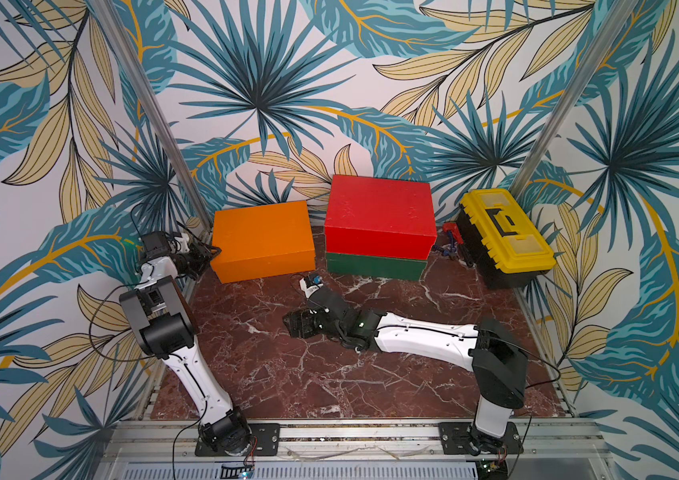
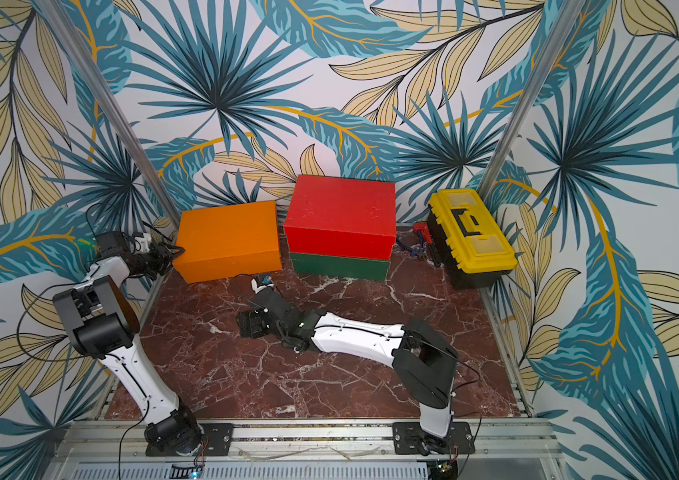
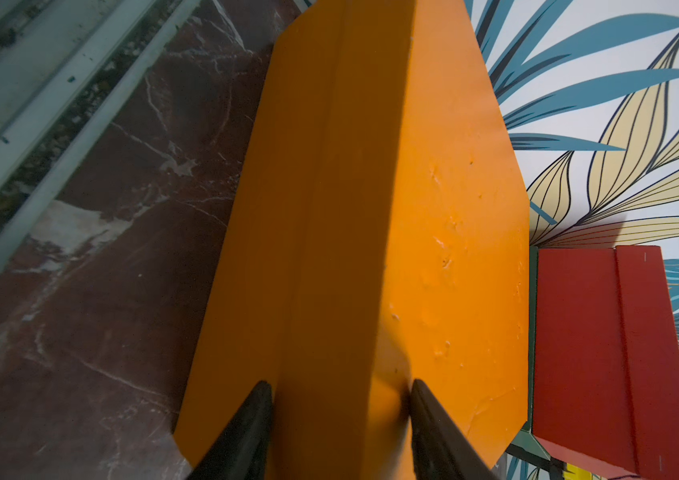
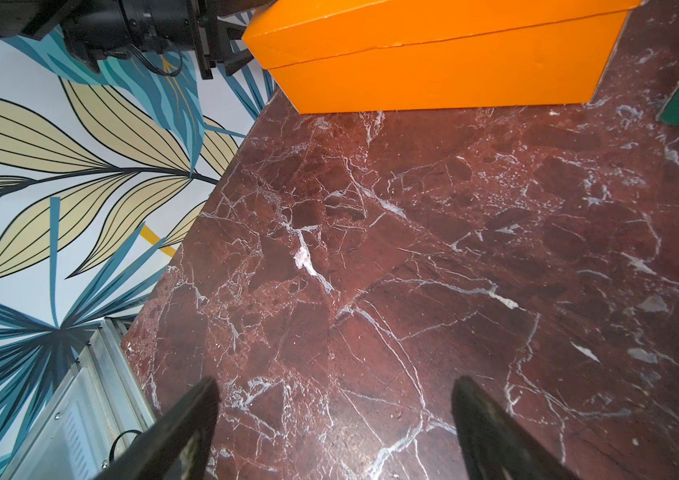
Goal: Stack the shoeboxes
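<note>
An orange shoebox [image 1: 262,240] lies on the left of the table. A red shoebox [image 1: 379,212] sits stacked on a green one [image 1: 375,267] at the back middle. My left gripper is at the orange box's left end, fingers part open either side of a rounded corner edge, in the left wrist view; whether they grip it I cannot tell. My right gripper is open and empty, low over bare table in front of the orange box, fingers blurred at the bottom of its wrist view.
A yellow and black toolbox [image 1: 506,232] stands at the back right, with red and dark tools [image 1: 451,240] beside the red box. The front of the marble table [image 1: 291,384] is clear. Frame rails [image 1: 155,112] rise behind.
</note>
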